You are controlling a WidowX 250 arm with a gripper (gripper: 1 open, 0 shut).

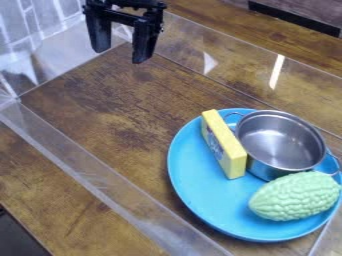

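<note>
My black gripper [123, 36] is high at the upper left of the camera view, open, its two fingers apart with nothing visible between them, above the bare wood. At the right, a blue plate [206, 197] holds a steel pot [278, 142], a yellow box-like block [223, 144] and a pale green bumpy vegetable-like toy [294, 196]. The gripper is well away from all three.
The wooden surface [107, 120] is bare across the middle and left. Clear plastic walls run along the left, the lower left and the back, with a white panel in the top left corner.
</note>
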